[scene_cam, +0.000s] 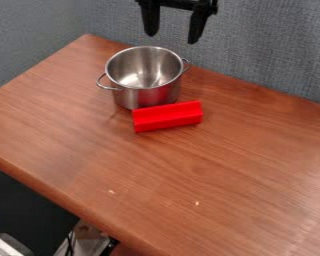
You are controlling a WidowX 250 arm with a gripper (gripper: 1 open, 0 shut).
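A steel pot (143, 92) with two side handles stands on the wooden table, left of centre toward the back. A red block (167, 116), long and lying flat, is just in front of it. Above the pot, at the top edge of the view, my black gripper (174, 29) hangs open, nothing between its fingers, clear of both pot and block. Its upper part is cut off by the frame.
The table (176, 190) is bare to the front and right. Grey padded walls (270, 50) stand behind it. Beyond its front-left edge is a dark area with some equipment.
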